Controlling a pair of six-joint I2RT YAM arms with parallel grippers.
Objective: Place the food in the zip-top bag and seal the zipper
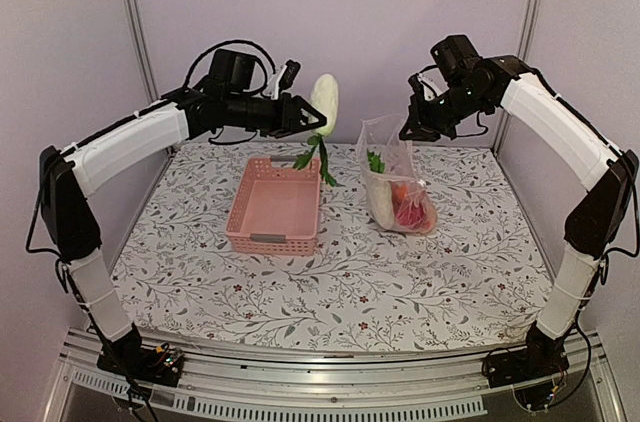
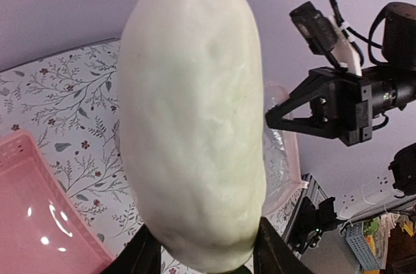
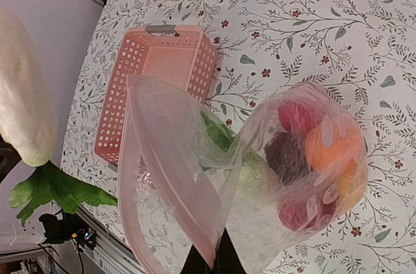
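A white radish-like vegetable with green leaves point(image 1: 324, 105) is held up between the basket and the bag, my left gripper point(image 1: 318, 122) shut on its leafy end. It fills the middle of the left wrist view, its white body point(image 2: 195, 112) hiding much behind it. The clear zip top bag point(image 1: 383, 167) hangs with its mouth spread and its lower part on the table. Inside it, the right wrist view shows an orange food point(image 3: 335, 144), a dark one point(image 3: 287, 157) and red ones. My right gripper is shut on the bag's rim, high at its right side.
The pink basket point(image 1: 235, 217) stands left of the bag and looks empty. Patterned tabletop point(image 1: 330, 302) lies clear in front of both. A wall rises behind the table.
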